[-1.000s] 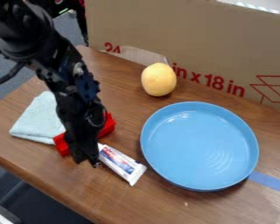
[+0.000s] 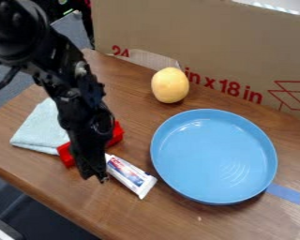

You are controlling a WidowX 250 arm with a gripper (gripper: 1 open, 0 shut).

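Observation:
My black gripper (image 2: 94,167) hangs low at the centre-left, its tip at the left end of a white toothpaste tube (image 2: 131,177) lying on the wooden table. A red object (image 2: 112,136) lies behind the gripper, partly hidden by it. A folded pale cloth (image 2: 37,128) lies left of the gripper. Whether anything is between the fingers is hard to see; the fingers look shut.
A blue plate (image 2: 213,159) fills the right of the table (image 2: 153,220). A yellow potato-like object (image 2: 171,84) sits at the back, in front of a cardboard box (image 2: 216,37). The table's left edge drops to a dark floor.
The gripper has shifted very slightly over the last second, staying by the tube's left end. The objects on the table look unmoved.

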